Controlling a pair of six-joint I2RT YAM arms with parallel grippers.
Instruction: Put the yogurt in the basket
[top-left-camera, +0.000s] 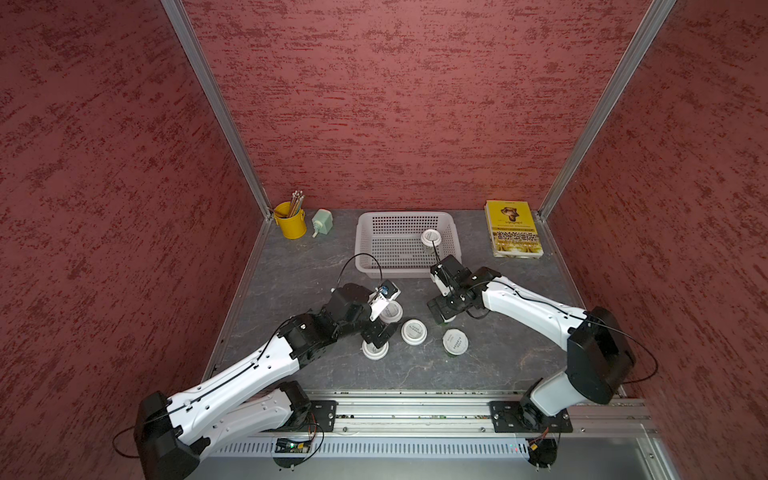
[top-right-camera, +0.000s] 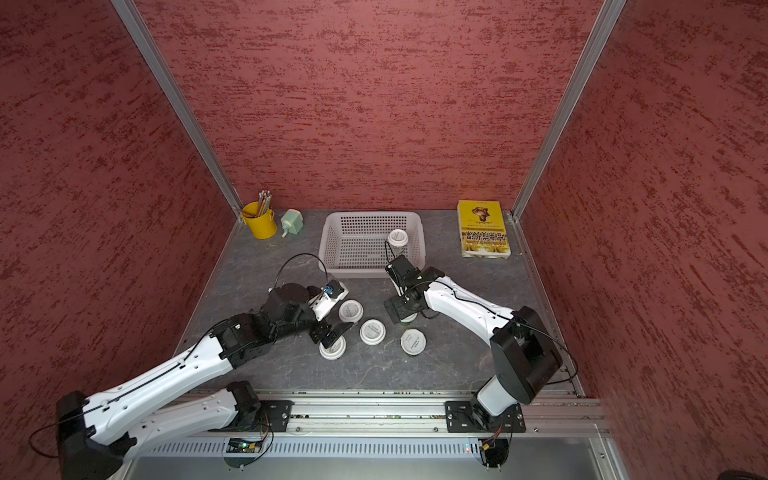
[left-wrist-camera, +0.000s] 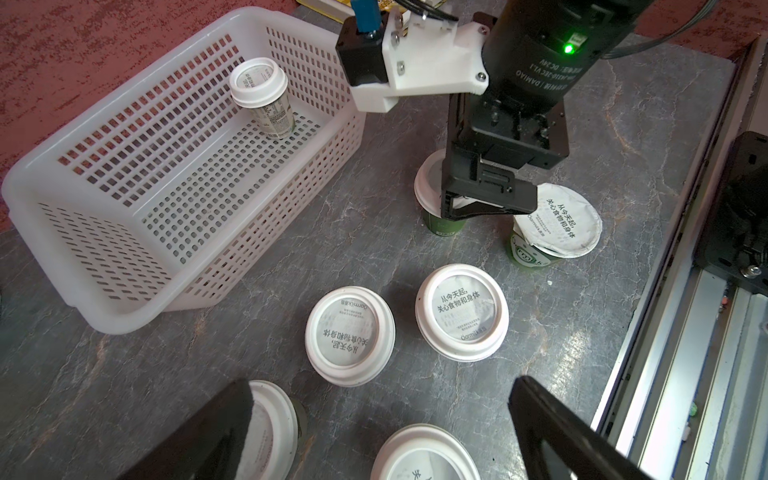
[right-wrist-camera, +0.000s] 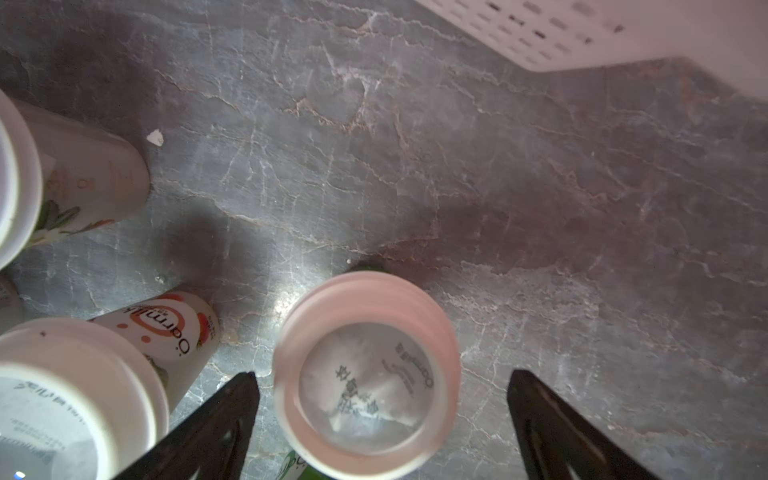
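Several yogurt cups with white lids stand upright on the grey table, among them one yogurt cup (top-left-camera: 413, 332) in the middle and another with a flat foil lid (top-left-camera: 455, 342). The white basket (top-left-camera: 368, 240) stands behind them, one yogurt cup (top-left-camera: 430, 237) upright in its right part. My right gripper (top-left-camera: 442, 310) is open and low over a yogurt cup (right-wrist-camera: 366, 384), which appears between its fingers in the right wrist view. Open as well, my left gripper (top-left-camera: 380, 332) hovers over the left cups, partly hiding them; its fingers (left-wrist-camera: 196, 440) are spread with no cup held.
A yellow bucket with brushes (top-left-camera: 292, 224) and a pale green object (top-left-camera: 321, 221) stand at the back left. A yellow book lies at the back right. Both arms are close together over the cups; the table's far left and right are clear.
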